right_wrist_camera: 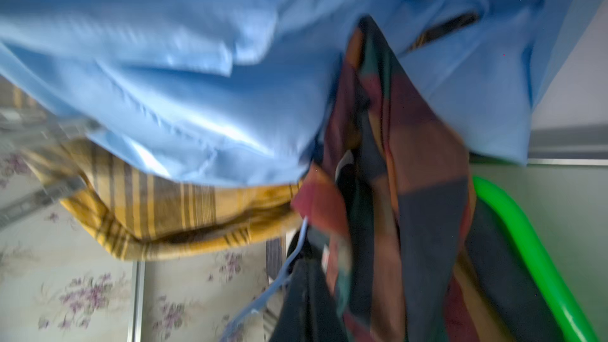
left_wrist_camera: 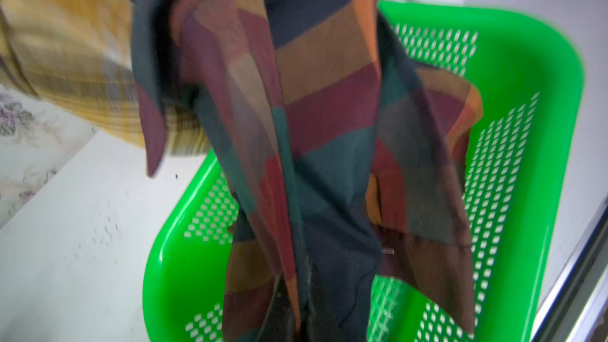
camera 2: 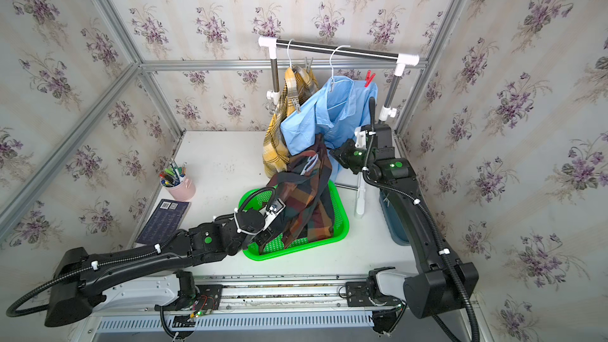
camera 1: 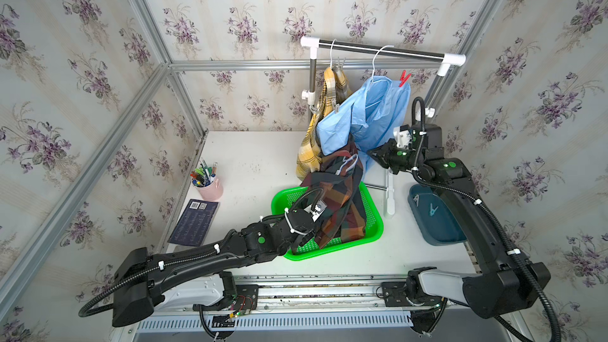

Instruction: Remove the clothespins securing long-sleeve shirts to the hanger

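A dark plaid shirt [camera 1: 342, 199] lies bunched in and rises above the green basket [camera 1: 373, 228]. My left gripper is shut on its cloth, with a fold running between the fingers. A pale hanger [right_wrist_camera: 272, 288] pokes out beside the shirt. My right gripper is shut close to that hanger; whether it grips the thin wire cannot be told. A blue shirt [camera 1: 380, 101] hangs from the rail with a red clothespin [camera 1: 404, 78] at its shoulder. A yellow plaid shirt [camera 1: 310, 145] hangs left of it, with grey clothespins [camera 1: 340, 63] near its top.
The dark teal bin [camera 1: 433, 224] on the right holds a few clothespins. At the left are a pink pen cup [camera 1: 209, 186] and a dark card [camera 1: 194, 221]. The rail [camera 1: 405, 51] stands behind; the table's left middle is clear.
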